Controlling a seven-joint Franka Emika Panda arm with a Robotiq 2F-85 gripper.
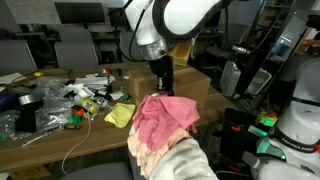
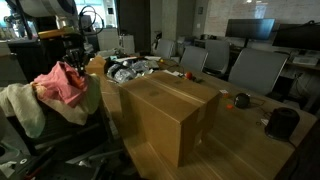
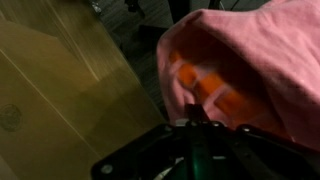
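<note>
A pink cloth lies draped over paler cloths in the front middle of exterior view 1. Seen from exterior view 2, the pink cloth is bunched at the left, with a pale cloth beneath it. My gripper points down at the pink cloth's upper edge, its fingers shut. Pink fabric with an orange patch fills the right of the wrist view, close to the dark fingers. Whether a thin fold is pinched between them cannot be made out.
A large cardboard box stands on the table beside the cloths. Farther along the table are a yellow cloth, a roll of tape and cluttered plastic bags. Office chairs line the back.
</note>
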